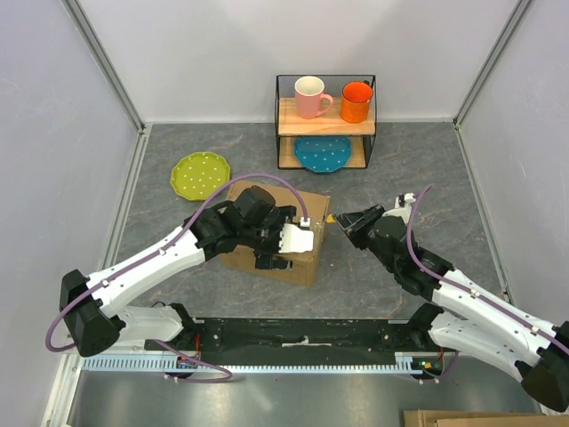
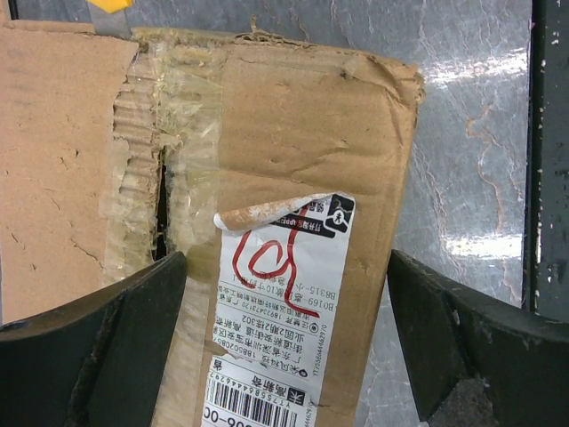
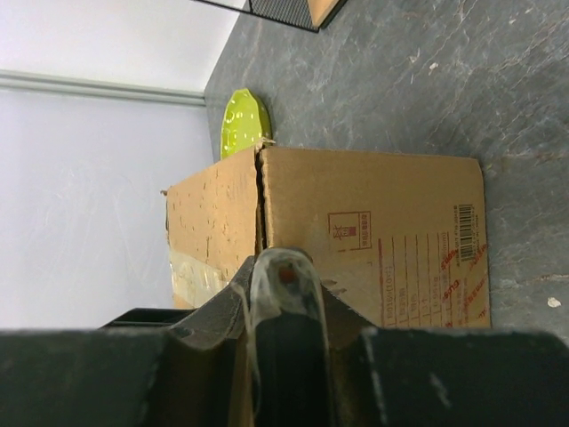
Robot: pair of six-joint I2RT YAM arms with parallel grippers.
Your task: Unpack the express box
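The brown express box (image 1: 300,267) stands in the middle of the table, partly covered by my left arm. In the left wrist view, its taped top seam (image 2: 182,116) has a narrow dark gap, and a white label (image 2: 276,285) lies right of it. My left gripper is open over the box, one finger beside the seam and the other at the box's edge. A yellow cutter (image 1: 332,218) sticks out of my right gripper (image 1: 343,221), which is shut on it. The cutter's grey blade (image 2: 110,23) meets the box's edge near the seam end.
A rack (image 1: 283,116) at the back bears a pink mug (image 1: 309,98), an orange mug (image 1: 356,103) and a blue plate (image 1: 323,153). The green plate (image 1: 199,175) lies behind the box to the left. Right of the box the table is mostly clear.
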